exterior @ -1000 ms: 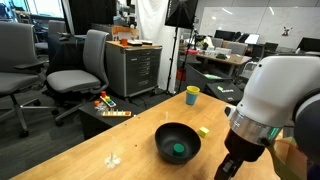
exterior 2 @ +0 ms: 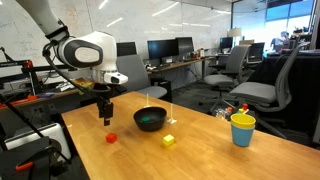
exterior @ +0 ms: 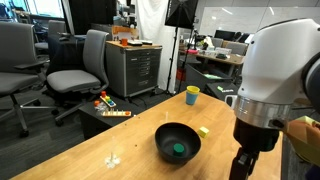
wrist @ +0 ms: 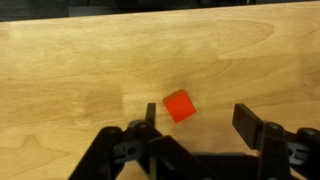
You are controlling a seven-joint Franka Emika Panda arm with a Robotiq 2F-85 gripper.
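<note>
A small red block (wrist: 180,106) lies on the wooden table, also seen in exterior view 2 as a red block (exterior 2: 111,138). My gripper is open above the table, its fingers wide apart and empty. In the wrist view the block appears between the fingertips, nearer the left one. Exterior view 2 shows the gripper (exterior 2: 106,112) hanging clear of the block. A black bowl (exterior: 177,143) with a green object (exterior: 179,149) inside stands on the table. Exterior view 1 does not show the red block.
A yellow block (exterior 2: 168,141) sits to one side of the bowl. Farther off stands a blue and yellow cup (exterior 2: 242,129). Colourful small items (exterior: 104,103) lie at the table's edge, and a white item (exterior: 112,160) rests on the wood. Much of the table is bare.
In exterior view 1 my arm has moved right and slightly up, looking larger now.
</note>
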